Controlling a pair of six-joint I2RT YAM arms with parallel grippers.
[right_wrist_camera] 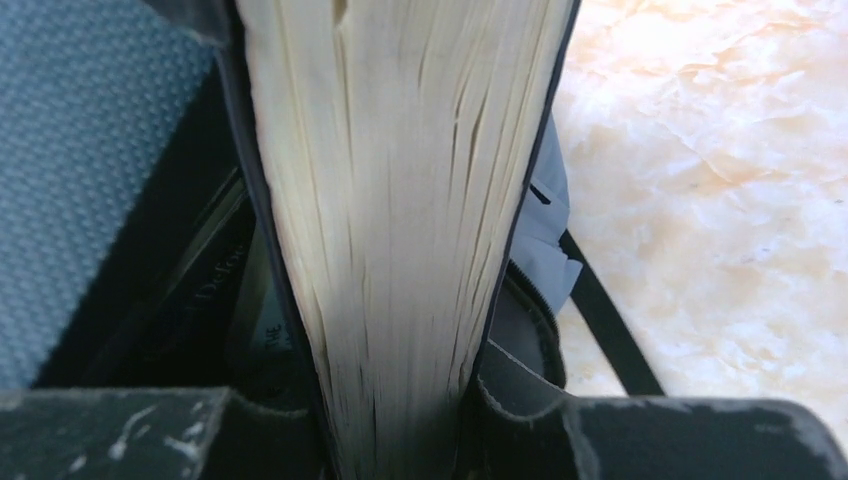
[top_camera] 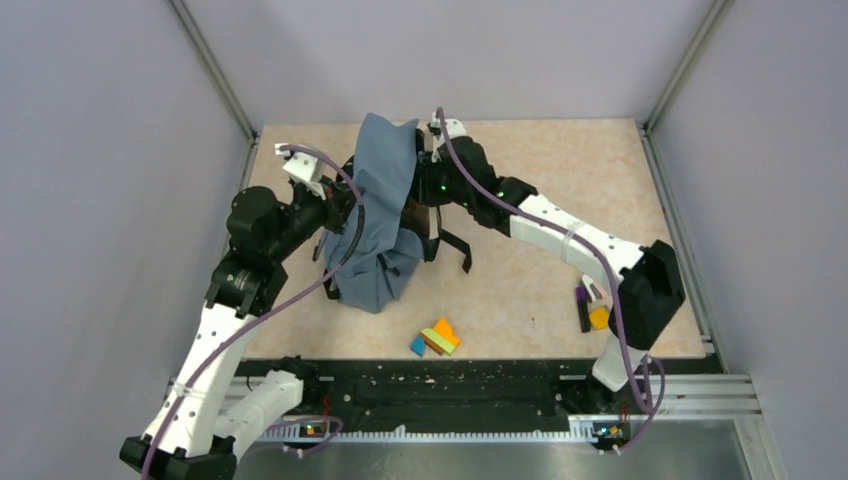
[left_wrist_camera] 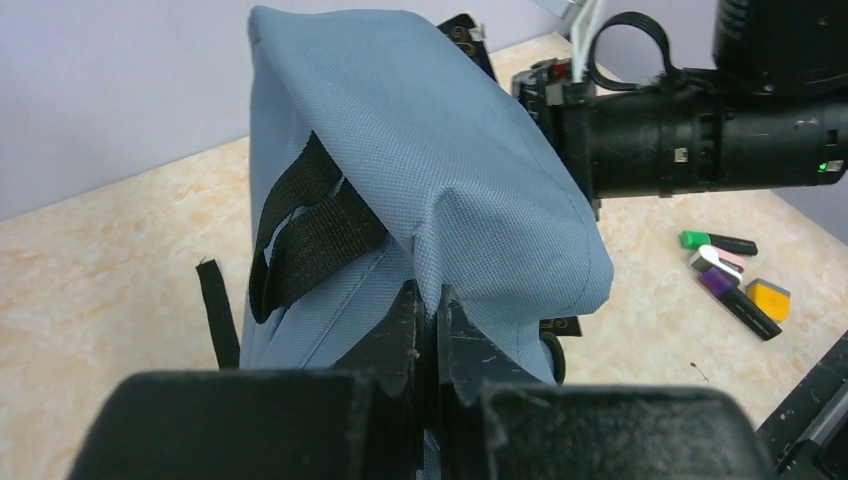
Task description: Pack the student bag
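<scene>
The blue-grey bag (top_camera: 376, 200) stands left of the table's middle, its mouth toward the right. My left gripper is shut on a fold of the bag's cloth (left_wrist_camera: 440, 210). A thick dark-covered book (right_wrist_camera: 400, 200), page edges facing the camera, is gripped by my right gripper, which is shut on it. The book is at the bag's opening, its lower part hidden by the gripper. Beside it, other printed covers (right_wrist_camera: 215, 285) show in the dark inside of the bag.
Coloured blocks (top_camera: 437, 338) lie near the front edge. At the right lie markers (left_wrist_camera: 738, 300), a yellow item (left_wrist_camera: 768, 299) and small pale pieces (left_wrist_camera: 716, 262). A black strap (top_camera: 457, 250) trails from the bag. Much of the table's right side is bare.
</scene>
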